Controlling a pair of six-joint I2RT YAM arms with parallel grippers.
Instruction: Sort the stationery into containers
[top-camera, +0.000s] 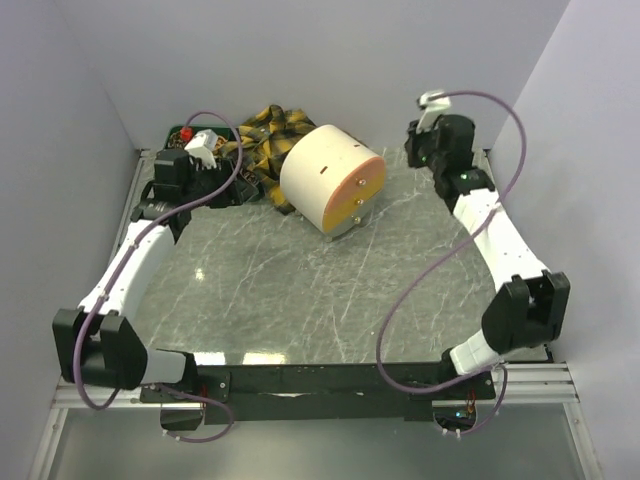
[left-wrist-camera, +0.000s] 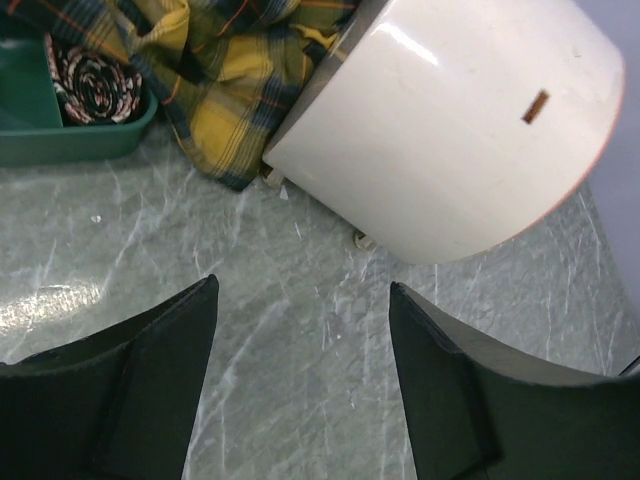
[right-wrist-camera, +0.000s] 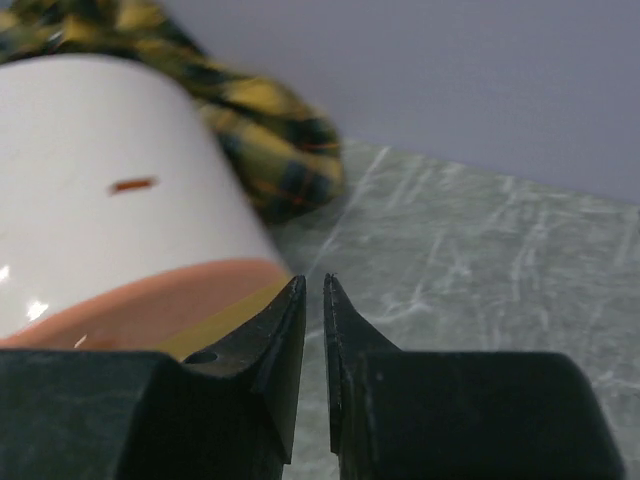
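Note:
A white cylindrical container (top-camera: 320, 175) lies on the marble floor, its orange-and-yellow front with knobs (top-camera: 355, 195) facing right, closed. A green tray (left-wrist-camera: 70, 145) with a patterned coiled item (left-wrist-camera: 95, 85) sits at back left, beside it. My left gripper hangs open above bare marble near the tray, nothing between its fingers. My right gripper is raised to the right of the container, its fingertips almost together; I cannot see anything held between them.
A yellow plaid cloth (top-camera: 270, 150) is heaped between tray and container, against the back wall. The front and right of the floor (top-camera: 300, 300) are clear. Walls bound the back and sides.

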